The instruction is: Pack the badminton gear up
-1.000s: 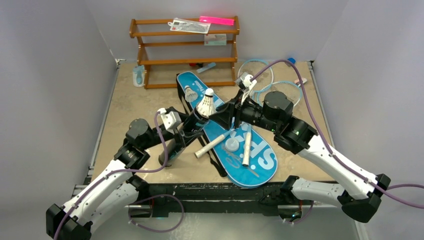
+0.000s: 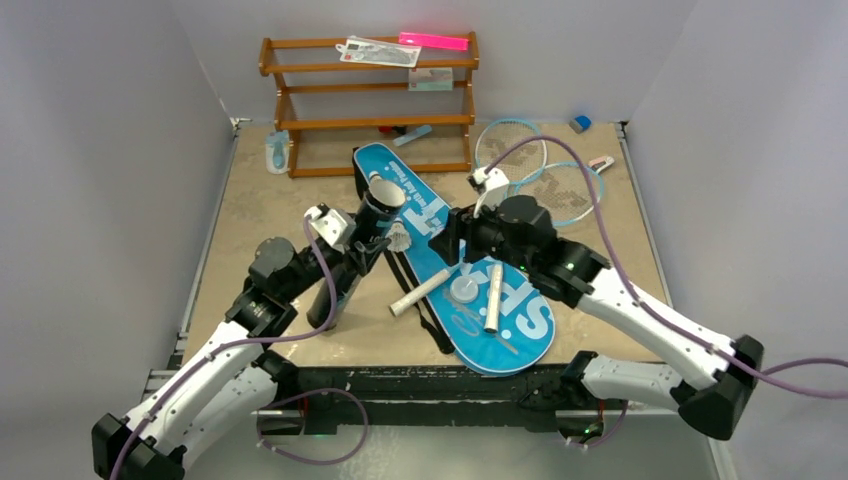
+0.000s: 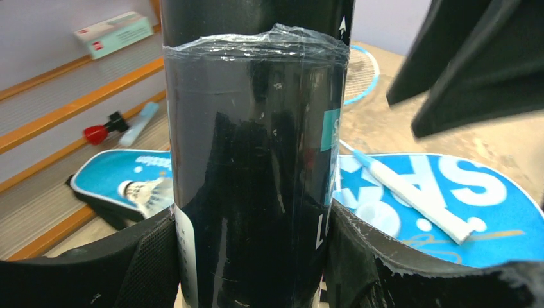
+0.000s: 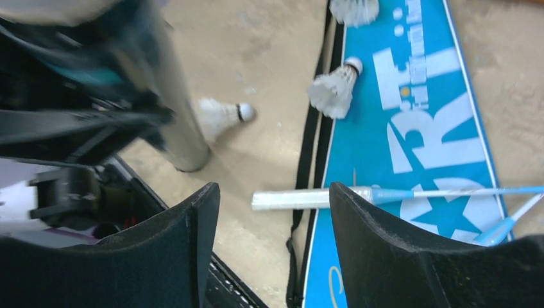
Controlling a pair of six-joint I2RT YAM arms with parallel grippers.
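A long black tube [image 2: 376,212] leans with its open mouth uppermost in the top view; its inside cannot be made out. My left gripper is shut on the tube, one finger against each side. The right gripper stands open and empty, above the blue racket bag [image 2: 377,158]. On the bag, in the right wrist view, lie a shuttlecock [image 4: 335,88] and a farther shuttlecock [image 4: 355,9]. Another shuttlecock [image 4: 224,117] is beside the tube's lower end. Two white-handled rackets rest near the bag: one handle [image 2: 424,291] and a second handle [image 2: 494,297].
A round white lid [image 2: 463,289] is on the bag. Two light-blue racket heads, a far one [image 2: 511,150] and a near one [image 2: 560,195], lie at the back right. Behind stands a wooden rack [image 2: 372,125] with small packages. Table is bare at the left.
A shuttlecock showed in the tube's mouth a second ago; now the mouth is clear. Since then, the tube has shifted left and toward the rack, and the right arm has moved slightly.
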